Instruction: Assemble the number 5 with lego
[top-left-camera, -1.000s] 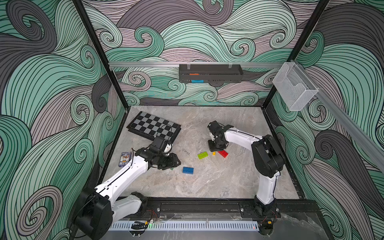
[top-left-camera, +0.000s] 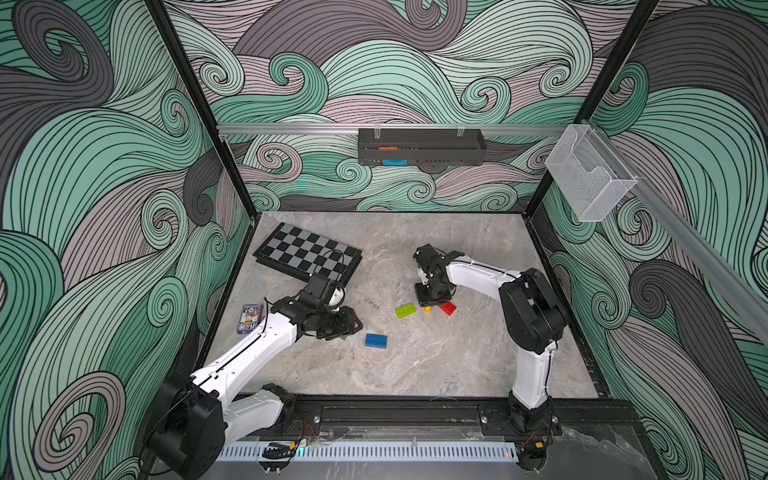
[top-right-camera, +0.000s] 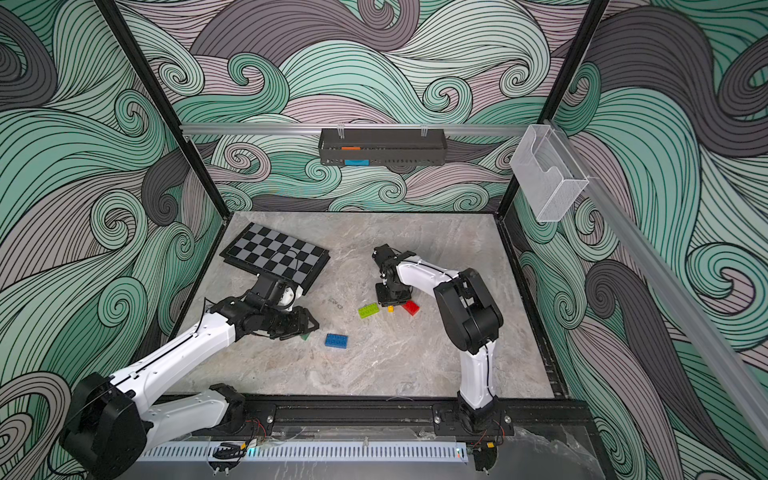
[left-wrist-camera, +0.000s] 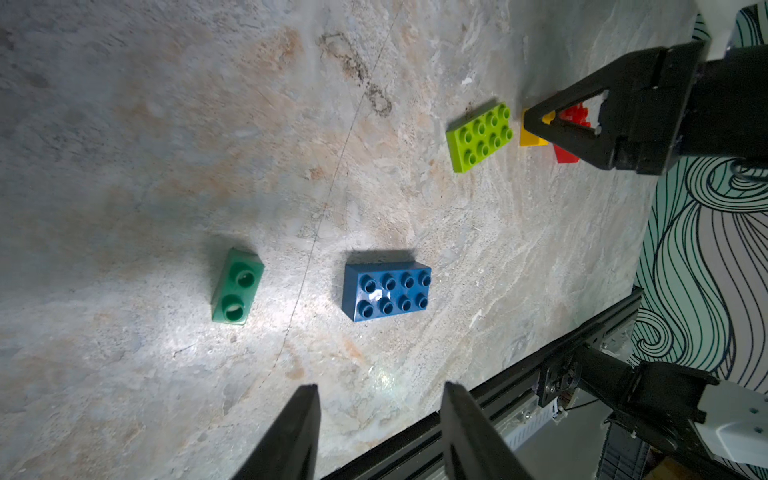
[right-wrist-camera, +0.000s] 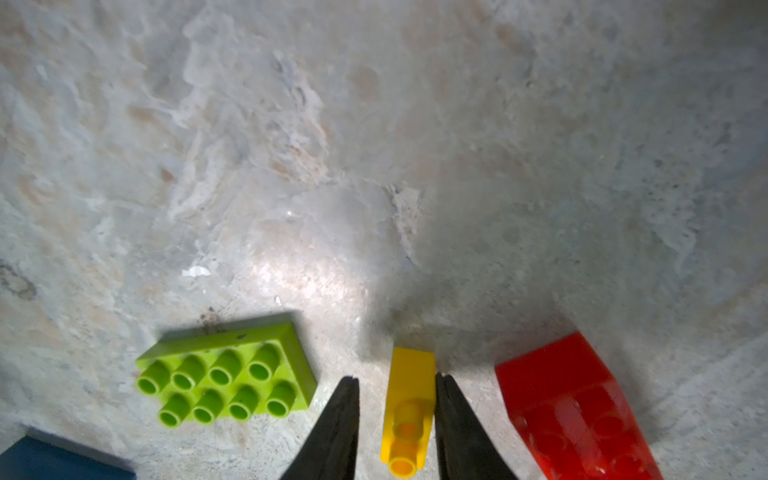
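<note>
In the right wrist view a narrow yellow brick (right-wrist-camera: 411, 388) lies between the parted fingers of my right gripper, the right finger very close to it. To its left is a lime brick (right-wrist-camera: 232, 372) and to its right a red brick (right-wrist-camera: 580, 408). A blue brick (left-wrist-camera: 386, 290) and a small green brick (left-wrist-camera: 238, 286) rest apart on the table, studs up. My left gripper stands open above the table with nothing between its fingers; in the top left view it partly covers the green brick.
A checkered board (top-left-camera: 308, 253) occupies the back left, with a card box (top-left-camera: 249, 318) at the left edge. A dark tray (top-left-camera: 421, 147) and a white wire basket (top-left-camera: 590, 173) hang above. The table's back middle and front right are clear.
My right gripper has shifted slightly lower and toward the front, closer over the yellow brick. The left arm and the bricks look about the same.
</note>
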